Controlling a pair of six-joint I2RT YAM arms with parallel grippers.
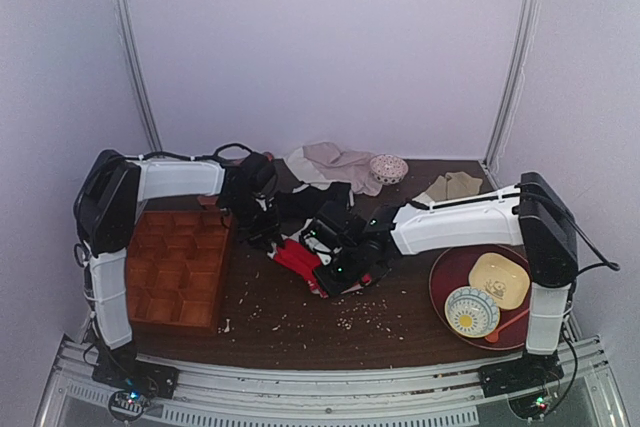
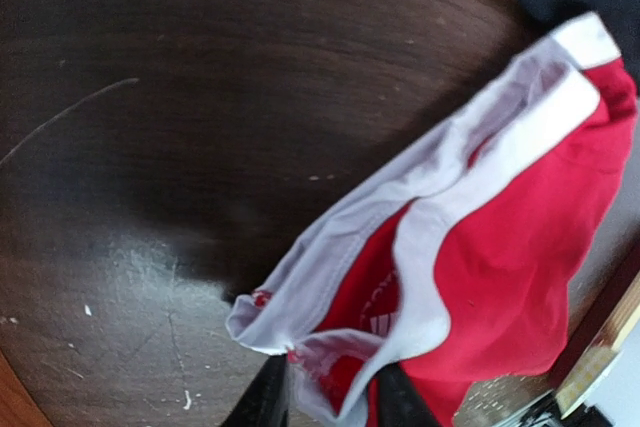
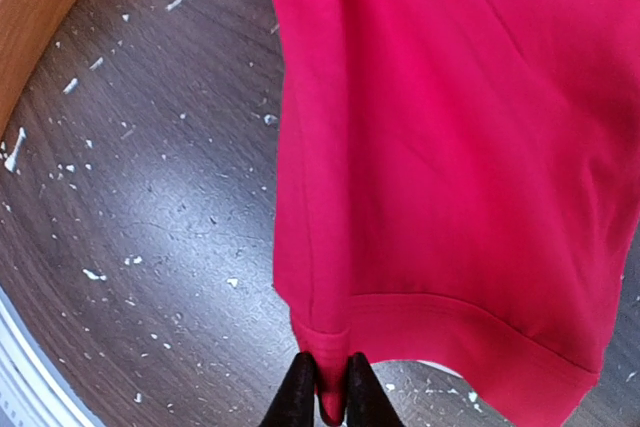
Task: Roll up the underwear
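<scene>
The red underwear (image 1: 300, 261) with a white waistband lies on the dark table in the middle. In the left wrist view, my left gripper is at the lower corner of the pale waistband (image 2: 475, 187), its fingers apart on either side of the fabric, part open. In the right wrist view, my right gripper is shut on a folded red edge (image 3: 320, 247) near the leg hem. In the top view both grippers partly hide the underwear.
An orange compartment tray (image 1: 180, 322) stands left, a red round tray (image 1: 450, 267) with dishes right. Dark and pink cloths (image 1: 340, 157) and a patterned bowl (image 1: 388, 169) lie behind. The front middle holds only crumbs.
</scene>
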